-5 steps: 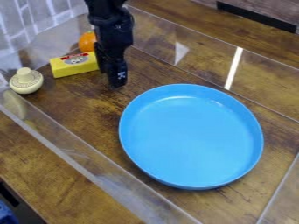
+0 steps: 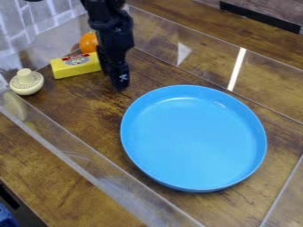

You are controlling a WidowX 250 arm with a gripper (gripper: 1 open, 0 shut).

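My dark gripper (image 2: 115, 71) reaches down from the top centre to the tabletop, beside the right end of a yellow box (image 2: 73, 64). An orange object (image 2: 88, 43) sits behind the box, partly hidden by the arm. The fingers are dark and small in this view, so I cannot tell whether they hold anything.
A large blue plate (image 2: 193, 137) takes up the centre right. A cream mushroom-like object (image 2: 27, 82) lies at the left near a clear wall. The wooden table (image 2: 71, 160) is bare at lower left and upper right.
The gripper has shifted very slightly over the last second, staying beside the yellow box. The other objects look unmoved.
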